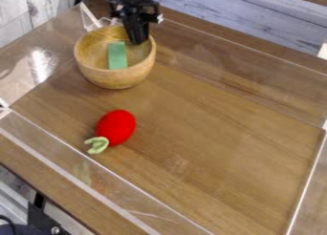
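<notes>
A wooden bowl (121,75) sits at the upper left of the table, holding a green block (117,53). My dark gripper (136,35) hangs over the bowl's back part, above and just behind the block; it is small and dark, and I cannot make out its fingers clearly. A red strawberry-like object (115,128) with a green top lies in front of the bowl.
The wooden table (224,143) is clear across the middle and right. A pale transparent edge strip runs along the left side and at the right.
</notes>
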